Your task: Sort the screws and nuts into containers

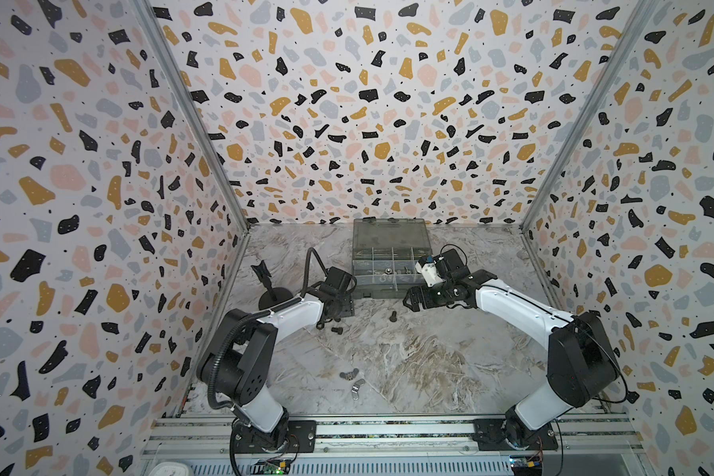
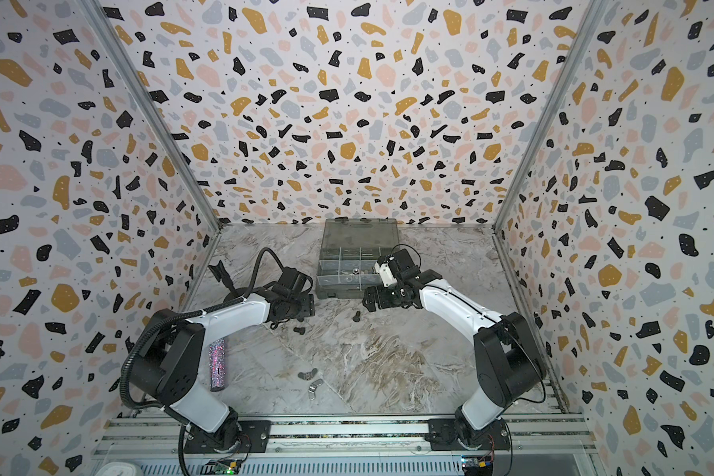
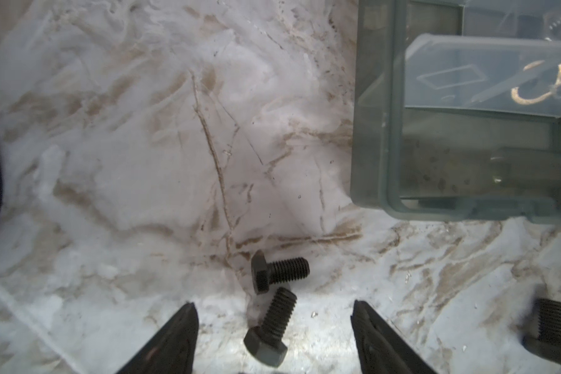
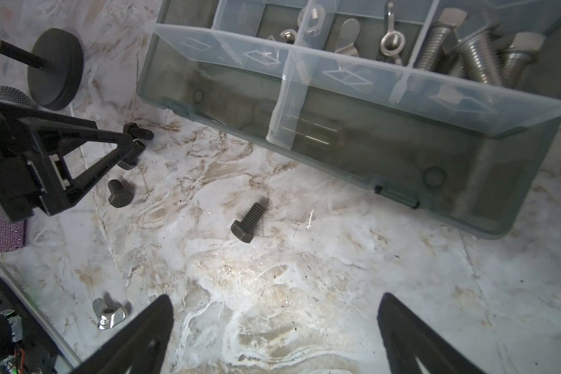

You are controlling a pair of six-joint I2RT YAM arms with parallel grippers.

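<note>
Two black bolts lie close together in the left wrist view, a sideways bolt [image 3: 279, 270] and a slanted bolt [image 3: 271, 328]. My left gripper is over them with its fingers apart, nothing held. Another dark bolt [image 3: 551, 331] lies to their right. In the right wrist view a lone black bolt [image 4: 249, 222] lies in front of the clear divided box [image 4: 380, 180]. My right gripper is open and empty in front of that box. A wing nut [image 4: 109, 313] rests on the near part of the table.
The box's back compartments hold silver bolts [image 4: 477, 56] and nuts; its front ones look mostly empty. A round black stand [image 4: 56, 68] is at the left. A glittery tube [image 2: 217, 365] lies by the left arm. The front-right table is clear.
</note>
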